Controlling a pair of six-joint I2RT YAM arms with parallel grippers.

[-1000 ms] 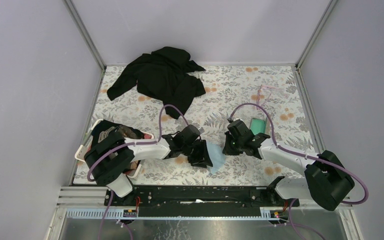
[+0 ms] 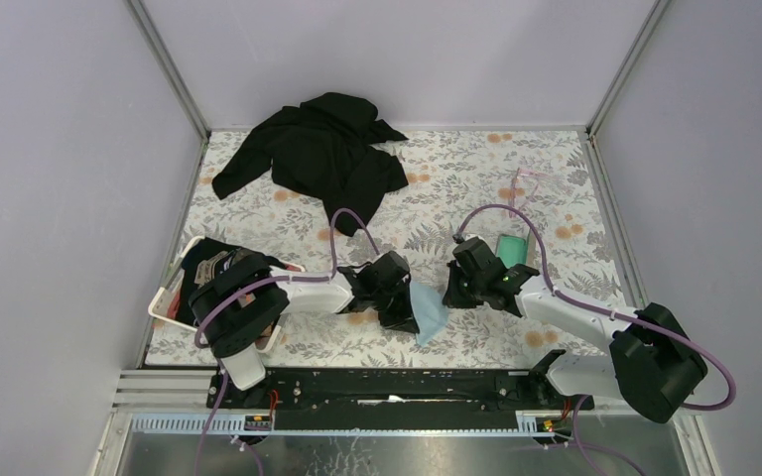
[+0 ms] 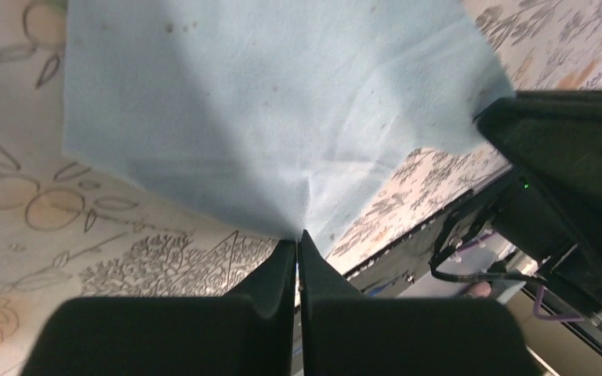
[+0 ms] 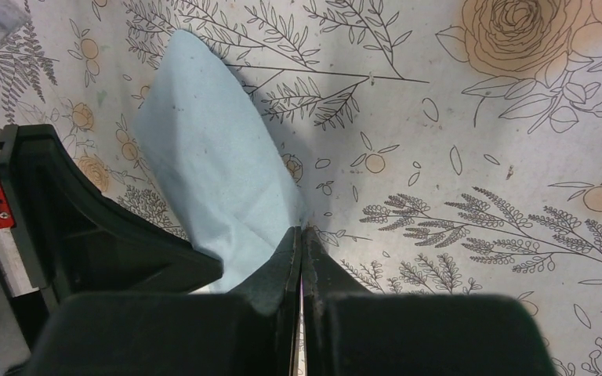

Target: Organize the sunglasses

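A light blue cloth (image 2: 427, 312) lies on the patterned table between my grippers. My left gripper is shut with its tips on the cloth's near edge; whether any cloth is between them is unclear. My right gripper is shut at the cloth's right-side edge, which runs up to its tips; a pinch cannot be told. A green case (image 2: 511, 249) lies behind my right wrist. No sunglasses can be clearly made out.
A white bin (image 2: 165, 296) with dark items stands on the left. A black cloth (image 2: 327, 149) lies at the back, and clear pink-edged items (image 2: 531, 188) at the back right. The back middle is free.
My left gripper and arm have shifted slightly to the right and turned a little over the blue cloth. The right arm is almost unmoved.
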